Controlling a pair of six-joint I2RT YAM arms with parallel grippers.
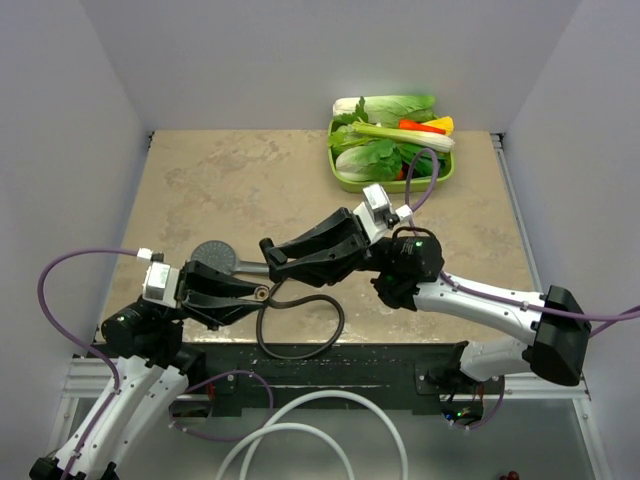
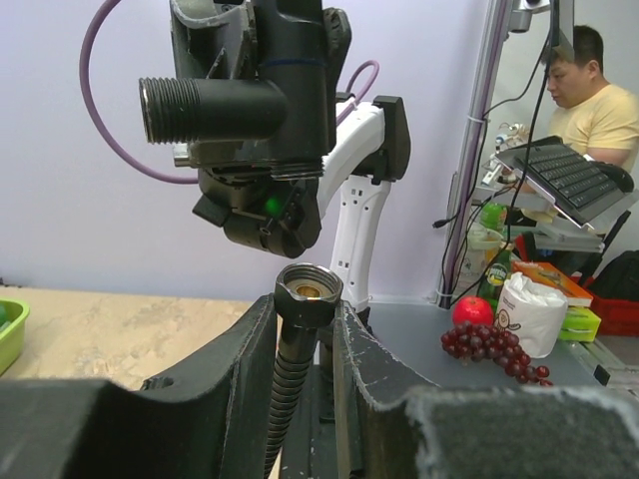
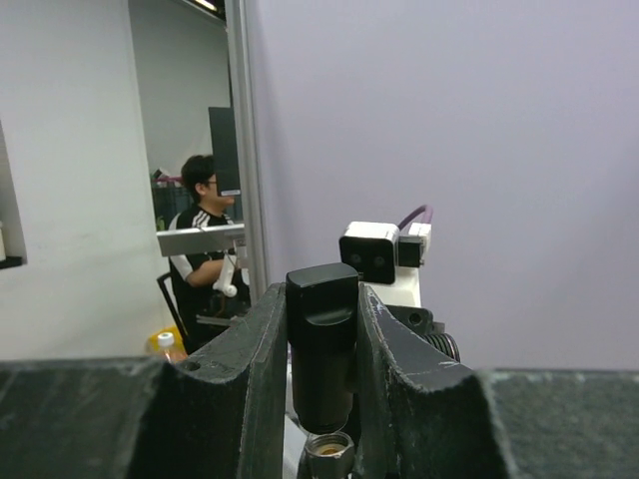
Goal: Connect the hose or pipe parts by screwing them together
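Note:
My left gripper (image 1: 258, 296) is shut on the hose end (image 2: 308, 291), a ribbed hose with a hex nut and brass insert held upright. My right gripper (image 1: 273, 260) is shut on a black threaded fitting, seen in the left wrist view as a sideways threaded tube (image 2: 215, 110) above and left of the nut. The two pieces are apart. The shower head (image 1: 214, 255) lies on the counter behind my left gripper, its dark hose (image 1: 325, 348) looping toward the front edge.
A green basket of vegetables (image 1: 350, 182) stands at the back right. The back left of the counter (image 1: 200, 170) is otherwise clear. Pale tubing (image 1: 330, 394) lies below the front edge.

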